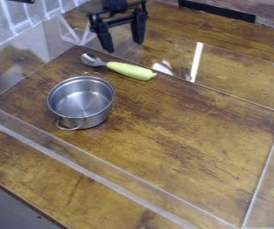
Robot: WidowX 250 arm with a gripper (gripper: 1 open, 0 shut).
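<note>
My black gripper (pixel 120 34) hangs open at the top of the view, above the back part of the enclosure, with nothing between its fingers. Below it a metal spoon with a yellow-green handle (pixel 131 71) lies on the wooden surface, its bowl to the left. A steel pot (pixel 80 104) with two loop handles stands upright and empty at the left middle.
Clear plastic walls (pixel 104 186) surround the work area on the wooden table (pixel 200 143). The middle and right of the area are bare. A dark strip (pixel 218 11) runs along the back edge.
</note>
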